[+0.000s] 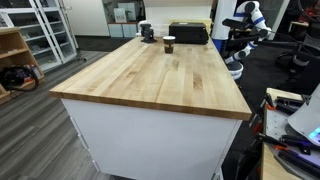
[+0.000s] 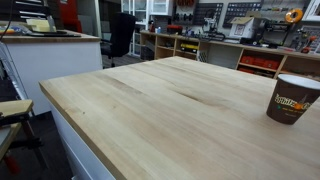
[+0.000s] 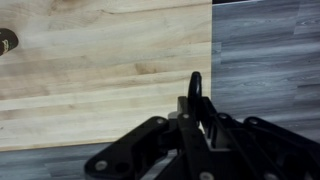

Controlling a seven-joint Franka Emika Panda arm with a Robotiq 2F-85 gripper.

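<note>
At the bottom of the wrist view, my gripper is shut on a slim dark object [image 3: 195, 84] that points up out of the fingers. It looks like a pen or marker, but too little shows to be sure. Below it lies the pale wooden tabletop [image 3: 110, 75], close to its right edge. A dark paper cup with printed lettering [image 2: 290, 98] stands upright on the table, and the same cup [image 1: 168, 45] appears near the far end in exterior view 1. Its dark top [image 3: 7, 41] shows at the wrist view's left edge, well apart from my gripper.
Most of the wooden table [image 1: 150, 80] is bare. A black box [image 1: 188, 33] and a small dark item [image 1: 148, 33] are at its far end. Grey plank floor [image 3: 265, 60] lies beyond the table's edge. A workbench with tools [image 2: 215, 45] stands in the background.
</note>
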